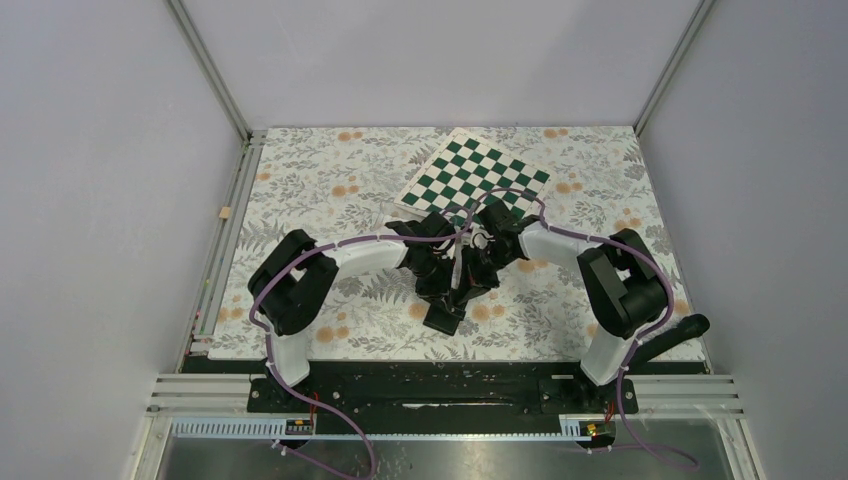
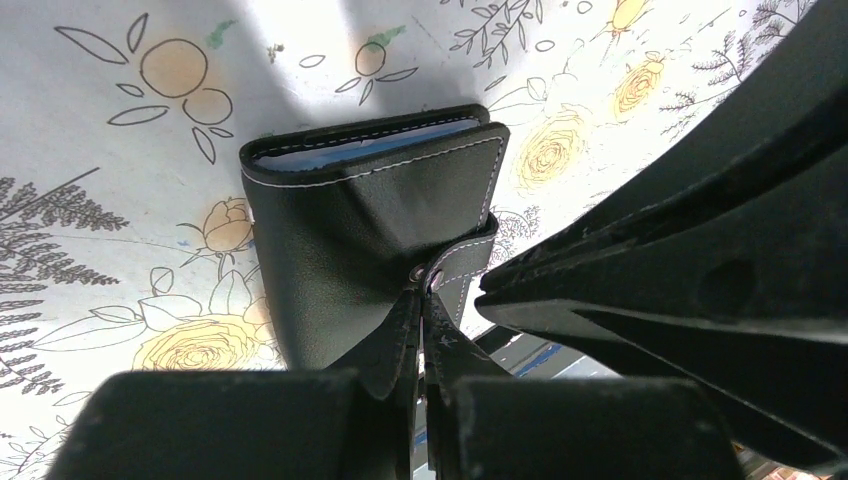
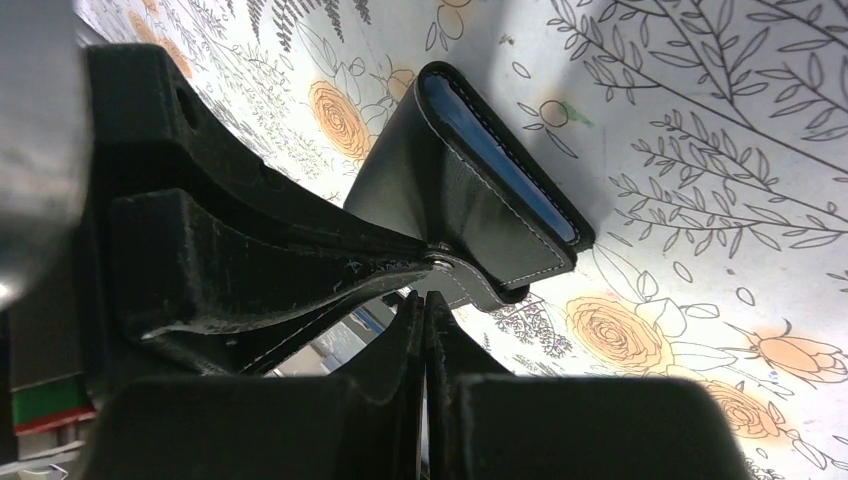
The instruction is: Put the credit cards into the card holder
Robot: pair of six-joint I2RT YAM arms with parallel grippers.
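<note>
The black card holder [image 2: 370,230] lies folded on the floral cloth, its stitched edge showing pale blue inside [image 3: 500,155]; whether that is cards or sleeves I cannot tell. A strap [image 2: 468,252] with a metal snap comes over from one side, its end raised off the cover. My left gripper is shut at the raised strap end, which appears pinched between its fingertips. Close beside it, my right gripper is shut near the strap's side of the holder, nothing showing between its fingers. From above, both grippers hide part of the holder [image 1: 440,320].
A green and white checkered board [image 1: 470,175] lies behind the arms. Both arms meet over the holder with little room between them. Cloth to the left and right is largely clear. A black cylinder [image 1: 672,338] lies at the front right corner.
</note>
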